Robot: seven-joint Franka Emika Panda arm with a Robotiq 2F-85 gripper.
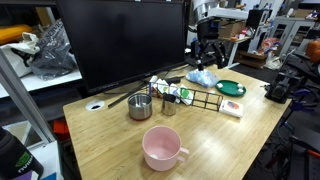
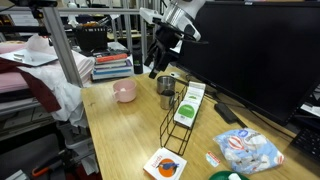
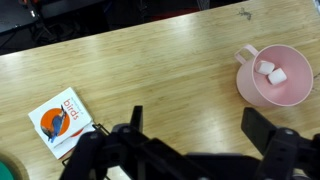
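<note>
My gripper is open, its two dark fingers far apart with bare wood showing between them. In the wrist view a pink mug (image 3: 272, 78) stands at the upper right, with a few small white pieces inside. A white box marked "Birds" (image 3: 60, 118) lies at the left. Exterior view 1 shows the gripper (image 1: 207, 56) high over the far part of the table, well above the wire rack (image 1: 205, 98). The mug (image 1: 162, 148) is at the near edge there, away from the gripper.
A metal pot (image 1: 140, 107) and a smaller metal cup (image 1: 168, 107) stand near the rack. Behind are a green plate (image 1: 231, 88), a plastic bag (image 2: 250, 150) and a large black monitor (image 1: 130, 45). The table's near right is clear.
</note>
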